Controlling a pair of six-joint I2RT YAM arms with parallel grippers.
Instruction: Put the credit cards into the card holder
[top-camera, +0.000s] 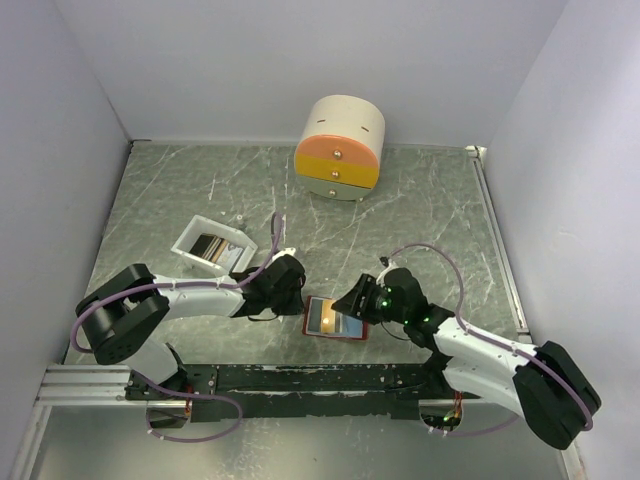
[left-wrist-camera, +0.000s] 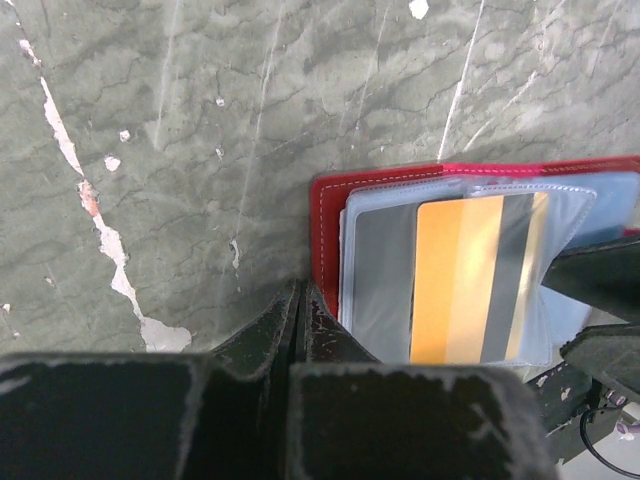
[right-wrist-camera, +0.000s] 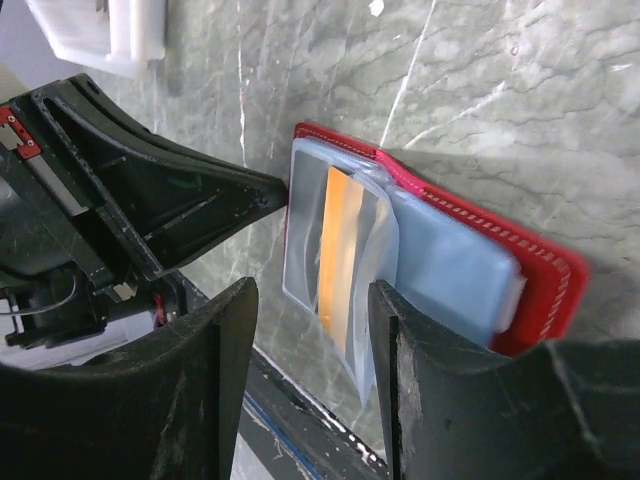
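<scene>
The open card holder (top-camera: 311, 333) lies on the table with a red stitched cover and clear sleeves. In the left wrist view, a card with a gold stripe (left-wrist-camera: 455, 285) shows in its upper clear sleeve (left-wrist-camera: 375, 265). My left gripper is shut at the holder's left edge, on the red cover (left-wrist-camera: 325, 235) as far as shows. Above the holder's right part, my right gripper stands part open. Its fingers (right-wrist-camera: 232, 335) are apart on either side of the sleeve, whose raised right edge (right-wrist-camera: 372, 260) reaches close to the right finger.
A white tray (top-camera: 188, 238) at the left holds several cards (top-camera: 213, 248). The small drawer cabinet (top-camera: 340, 145) stands at the back. The table between is mostly free.
</scene>
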